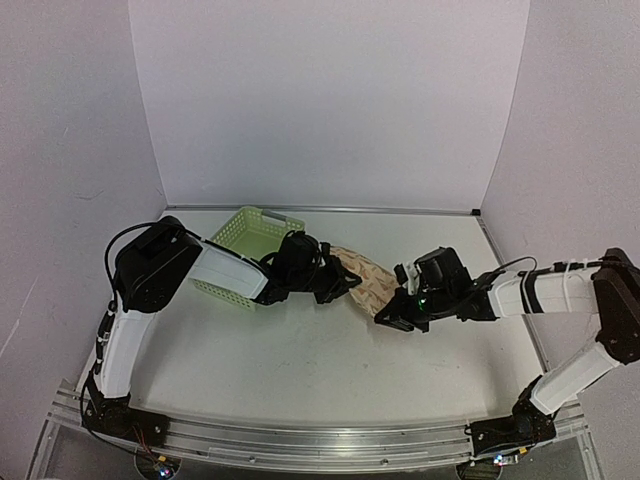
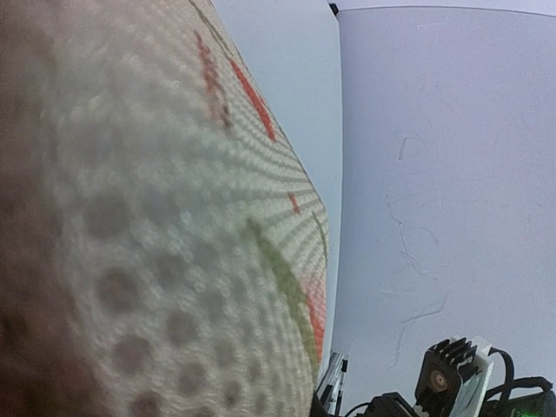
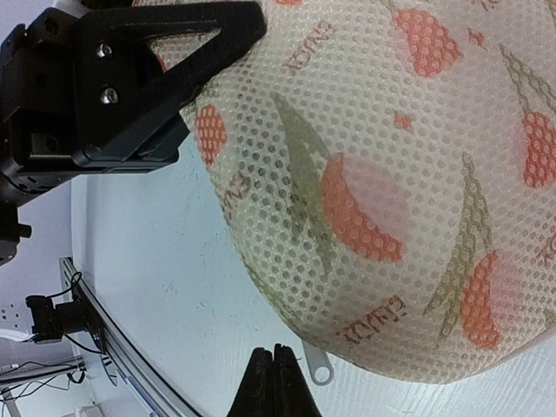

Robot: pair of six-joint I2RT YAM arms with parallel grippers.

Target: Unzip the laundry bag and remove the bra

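Note:
The laundry bag (image 3: 347, 130), pale mesh with red tulips, hangs tilted over the table, its rounded lower edge toward my right gripper. My left gripper (image 1: 352, 281) is shut on the bag's upper-left edge in the right wrist view, where one of its black fingers (image 3: 200, 65) lies across the mesh. Bag fabric fills much of the left wrist view. From the bag's lower edge dangles a pale grey zipper pull (image 3: 318, 365). Just left of that pull, my right gripper has its tips together with nothing between them. No bra can be made out.
A green basket (image 1: 252, 215) stands behind the left forearm. White walls enclose the table on its back and sides. The front of the white table (image 1: 310, 370) is bare.

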